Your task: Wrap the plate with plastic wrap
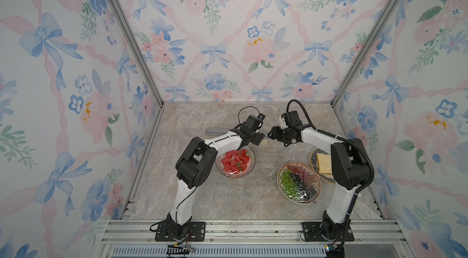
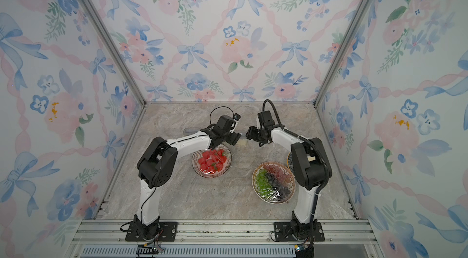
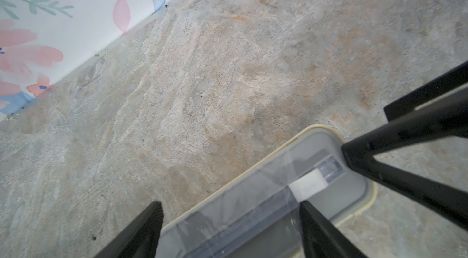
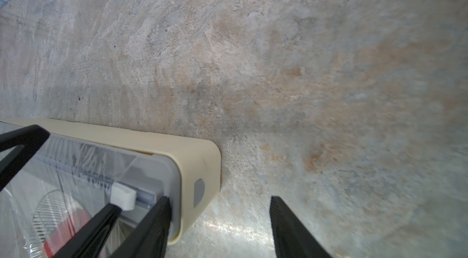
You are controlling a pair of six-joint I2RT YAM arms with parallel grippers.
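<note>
A plate of red fruit [image 1: 234, 164] stands below my left forearm. Behind it lies the long cream wrap dispenser [image 4: 200, 167], a white slider [image 4: 123, 196] near its right end. Clear film [image 4: 17, 219] hangs from the dispenser towards the plate in the right wrist view. My left gripper is open above the dispenser, one fingertip close to the slider. At the dispenser's right end is my right gripper. Its fingers stand apart, the left one against or beside the dispenser's end; the cream end shows between the tips, with tabletop beside it.
A shiny film-covered bowl of grapes [image 1: 297, 184] sits at the front right. Beside it, partly under my right arm, is a plate with bread [image 1: 323, 163]. Both grippers are close together at the back middle. The tabletop [image 1: 263, 194] between plate and bowl is clear.
</note>
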